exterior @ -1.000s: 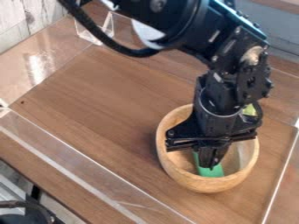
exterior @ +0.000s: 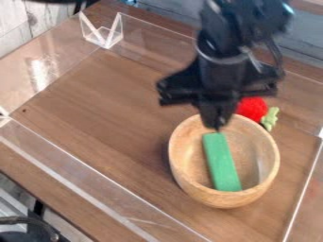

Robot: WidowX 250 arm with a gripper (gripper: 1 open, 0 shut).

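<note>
A wooden bowl [exterior: 190, 170] sits on the right part of the wooden table, with a green block [exterior: 220, 161] lying inside it. My dark gripper [exterior: 217, 118] is blurred above the back of the bowl; its fingers look close together, and I see nothing held between them. Behind the bowl, partly hidden by the gripper, lie a red object [exterior: 250, 109] and a small light-green piece [exterior: 270, 119].
The wooden table [exterior: 94, 113] is clear on the left and front. Clear raised edges border it. A small clear stand [exterior: 101, 33] is at the back left, and a dark cable or part sits at the lower left corner.
My gripper has risen up and back out of the bowl, uncovering the green block, which stays in the bowl, and the red object behind it.
</note>
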